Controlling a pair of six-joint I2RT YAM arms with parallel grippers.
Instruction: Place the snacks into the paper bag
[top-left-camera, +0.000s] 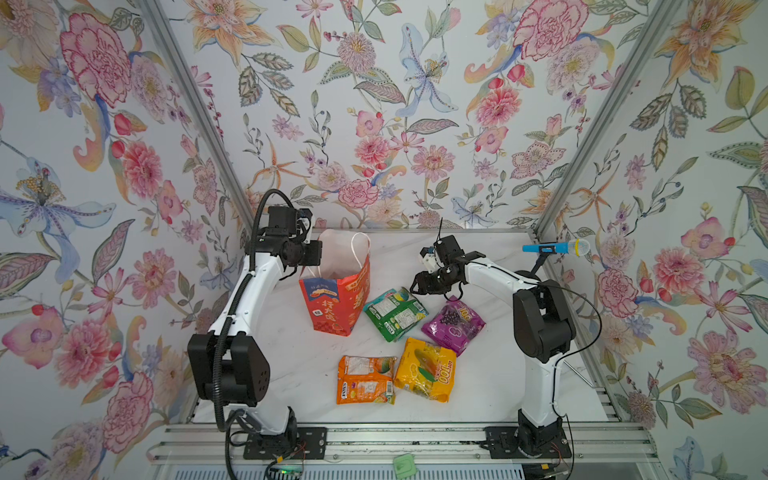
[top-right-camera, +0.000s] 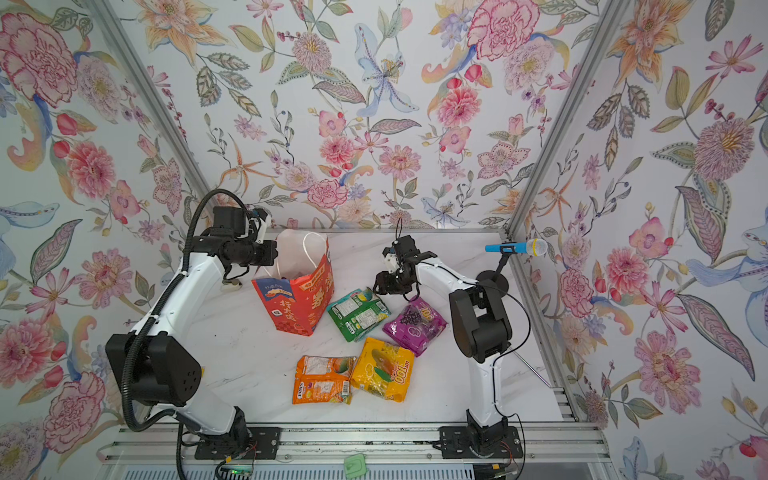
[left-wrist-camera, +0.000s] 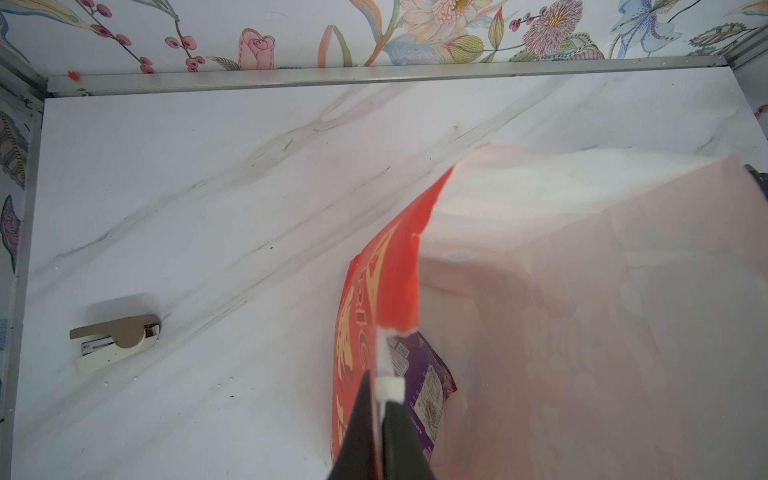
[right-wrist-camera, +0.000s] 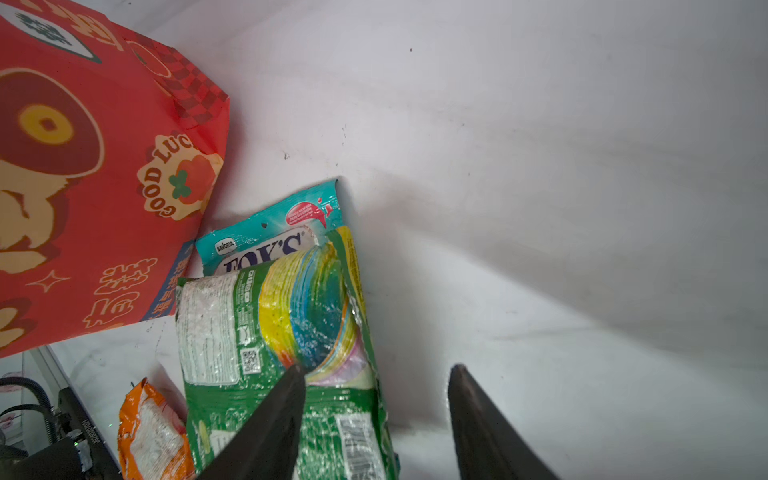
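The red paper bag (top-left-camera: 340, 300) stands upright with its mouth open, left of centre. My left gripper is shut on the bag's thin rim. Inside the bag, a purple packet (left-wrist-camera: 425, 384) partly shows. A green snack packet (top-left-camera: 395, 314) lies just right of the bag, over a teal packet (right-wrist-camera: 280, 225). My right gripper is open above the green packet's right side, nothing between its fingers. A purple grape packet (top-left-camera: 453, 325), a yellow packet (top-left-camera: 425, 369) and an orange packet (top-left-camera: 365, 380) lie nearby on the table.
A stapler (left-wrist-camera: 116, 341) lies left of the bag. At the right rear, a blue object (top-left-camera: 552, 247) sits on a black stand. The table (top-left-camera: 480, 384) is bare behind the packets, and at the front right a screwdriver lies partly hidden by the right arm.
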